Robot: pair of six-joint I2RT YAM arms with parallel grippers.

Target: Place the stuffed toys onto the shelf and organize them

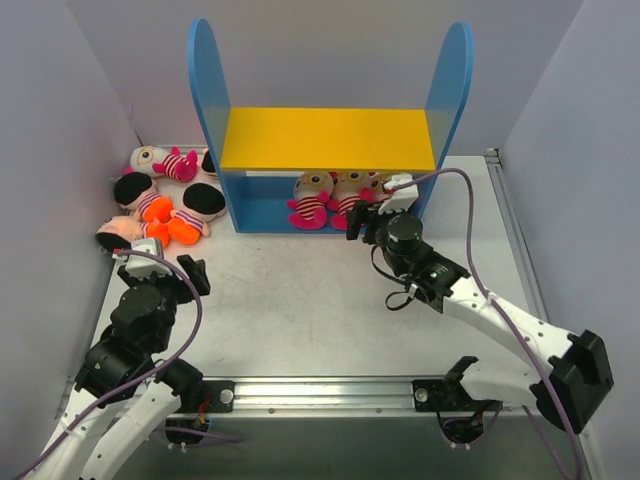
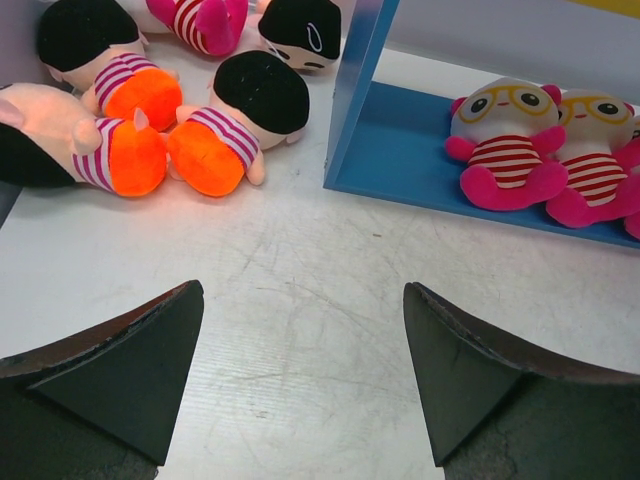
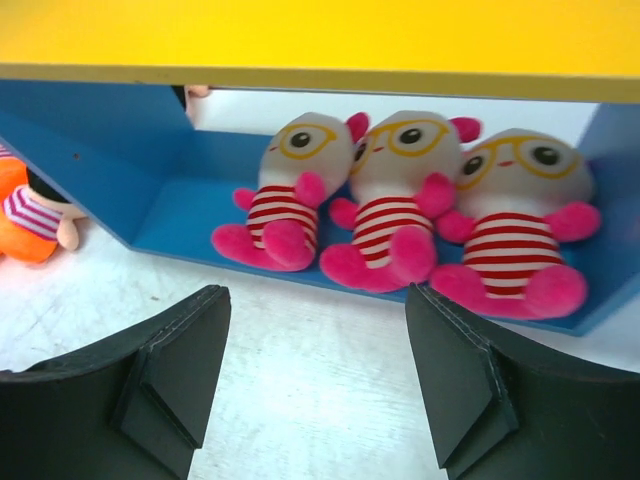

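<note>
Three pink-and-white bear toys (image 3: pixel 280 210) in red stripes sit side by side on the blue lower shelf (image 3: pixel 175 215), filling its middle and right, under the yellow board (image 1: pixel 325 135). My right gripper is open before them, empty. At the left, black-haired dolls in orange (image 2: pixel 220 150) and a pink striped toy (image 2: pixel 205 20) lie piled on the white surface. My left gripper, also open and empty, is low in the top view, below that pile.
The blue side panel (image 2: pixel 355 100) stands between pile and shelf interior. The lower shelf's left end is bare. The middle of the white surface (image 1: pixel 300 300) is clear; grey walls bound both sides.
</note>
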